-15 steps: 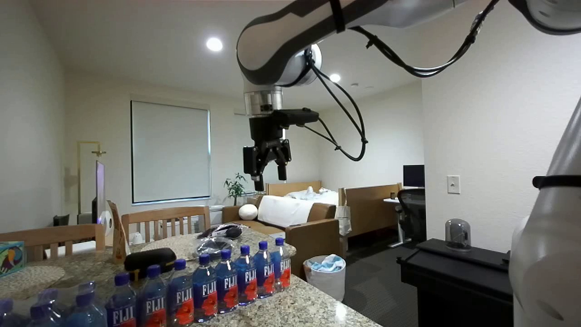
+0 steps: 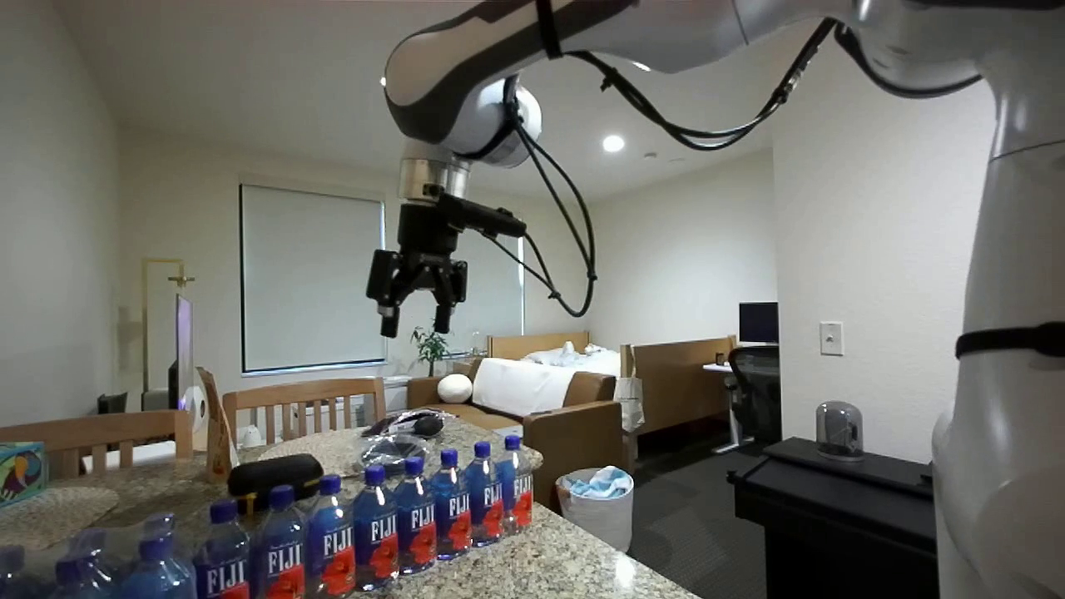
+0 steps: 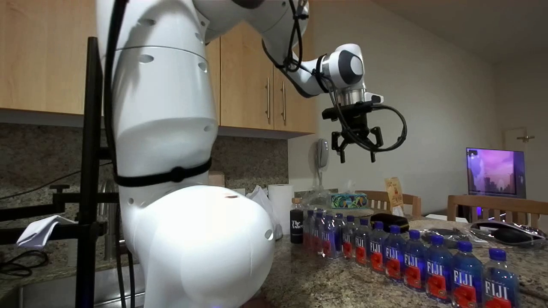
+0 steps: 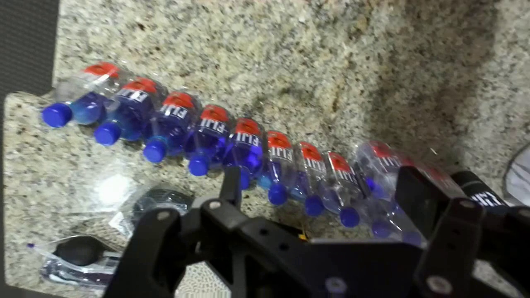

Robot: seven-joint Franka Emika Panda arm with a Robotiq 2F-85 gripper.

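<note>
My gripper (image 2: pixel 417 321) hangs high above the counter, pointing down, its fingers spread with only air between them. In exterior view 2 the gripper (image 3: pixel 358 158) is well above the bottle caps. A long row of upright FIJI water bottles (image 3: pixel 436 267) with blue caps and red labels runs across the counter. From above, the wrist view shows the bottles (image 4: pixel 213 131) in a slanting line; the finger (image 4: pixel 231 186) on the left overlaps one of them in the picture. The other finger (image 4: pixel 417 198) hides part of the bottles at the right end of the row.
Behind the row lie a black case (image 2: pixel 274 477) and a plastic bag with dark items (image 4: pixel 82 253). A black bottle (image 3: pixel 296 221) and a tissue box (image 3: pixel 349 200) stand at the far end. The granite counter (image 4: pixel 298 49) is bare on the robot's side of the bottles.
The arm has swung leftward in exterior view 1, carrying the gripper left and slightly upward. The bottles have not moved, and the gripper is still open.
</note>
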